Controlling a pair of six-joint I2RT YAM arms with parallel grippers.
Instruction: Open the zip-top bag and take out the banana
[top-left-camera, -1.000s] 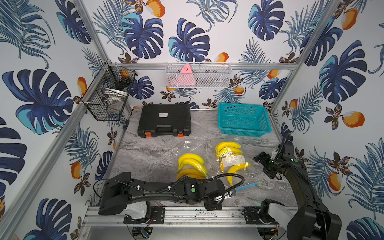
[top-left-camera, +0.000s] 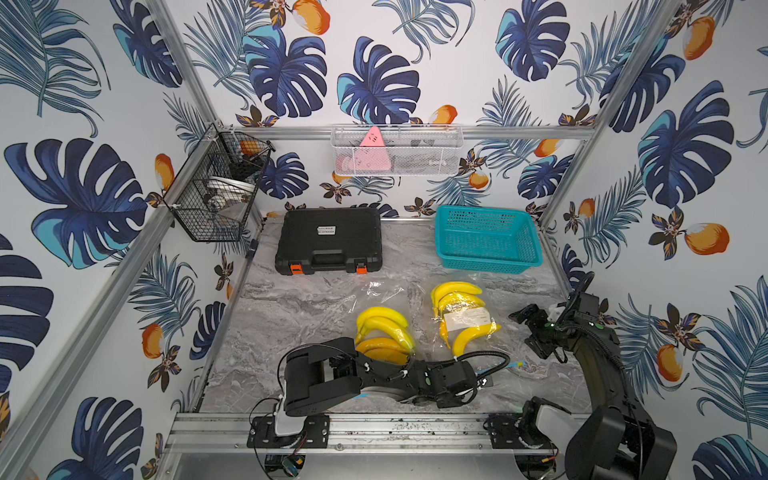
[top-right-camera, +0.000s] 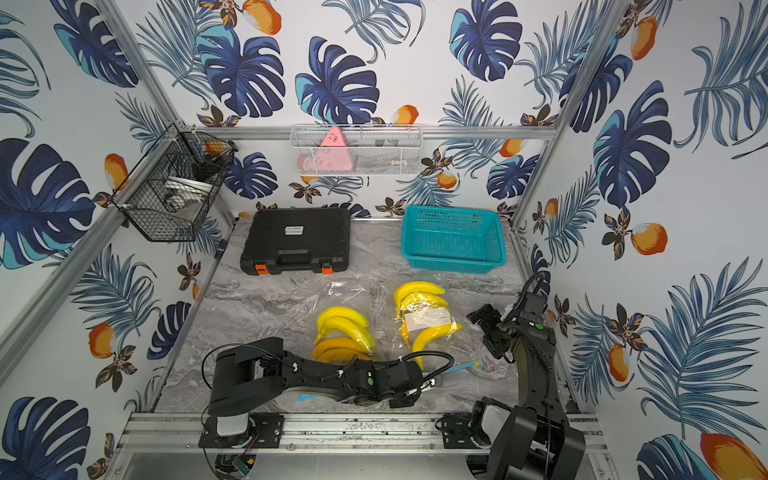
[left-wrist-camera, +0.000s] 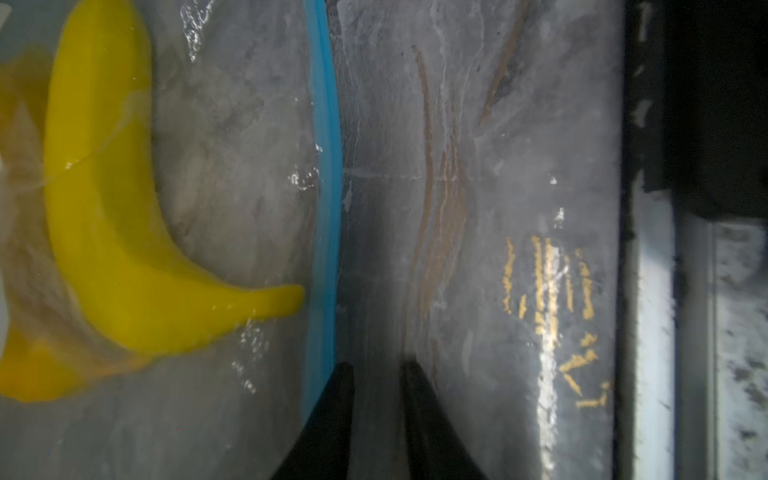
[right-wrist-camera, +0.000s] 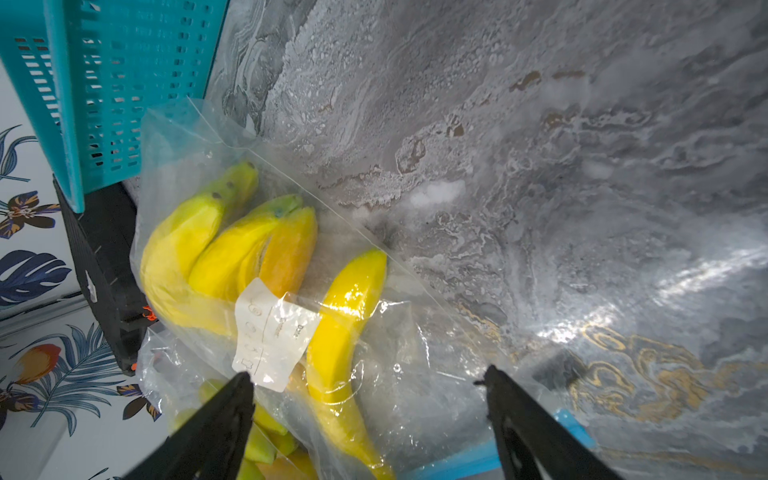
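A clear zip bag holding several bananas and a white label (top-left-camera: 466, 320) lies on the right half of the table. In the left wrist view, a single banana (left-wrist-camera: 120, 216) in it points its stem at the blue zip strip (left-wrist-camera: 327, 184). My left gripper is at the strip's near end, its fingers a narrow gap apart with nothing seen held. In the right wrist view, my right gripper is wide open above the bag, with a long banana (right-wrist-camera: 340, 344) visible between its fingers. Whether the zip is sealed cannot be told.
A second clear bag of bananas (top-left-camera: 384, 328) lies to the left, partly behind my left arm. A black case (top-left-camera: 329, 240) and an empty teal basket (top-left-camera: 489, 240) stand at the back. Open table lies left of the bags.
My left arm has swung right and its gripper has drawn nearer the bag, covering part of the blue strip and the second bag's front. The right arm shifted only slightly. The bags look unmoved.
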